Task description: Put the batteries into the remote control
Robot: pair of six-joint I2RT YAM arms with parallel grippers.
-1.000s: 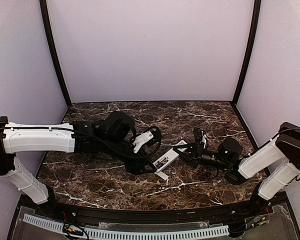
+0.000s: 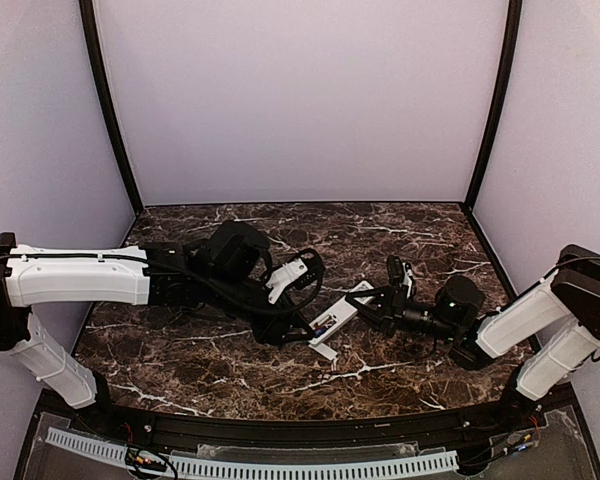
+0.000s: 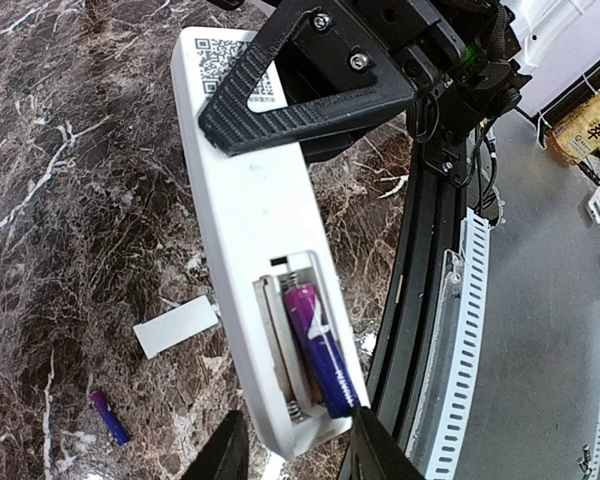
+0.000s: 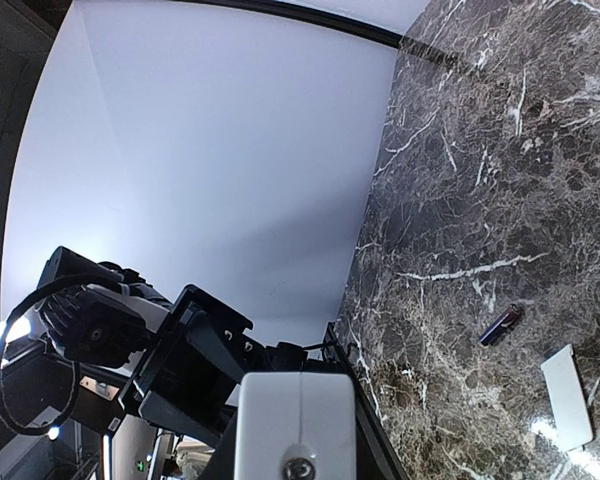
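The white remote (image 2: 340, 315) (image 3: 245, 200) (image 4: 295, 425) is held raised, with my right gripper (image 2: 370, 300) shut on its upper end. Its battery compartment faces up in the left wrist view, holding a purple-blue battery (image 3: 320, 350) beside an empty-looking channel with a spring. My left gripper (image 2: 300, 332) is at the compartment's lower end, fingertips near the battery's end, apparently parted; whether they touch it is unclear. A second battery (image 3: 108, 416) (image 4: 500, 323) lies on the table, near the white cover (image 3: 175, 326) (image 4: 565, 398).
The dark marble table (image 2: 230, 380) is mostly clear around both arms. Its front edge has a black rail (image 2: 300, 425), with a slotted white strip (image 2: 250, 466) beyond it. Walls stand at the back and sides.
The left gripper has shifted very slightly at the remote's lower end. The right arm and remote look unchanged.
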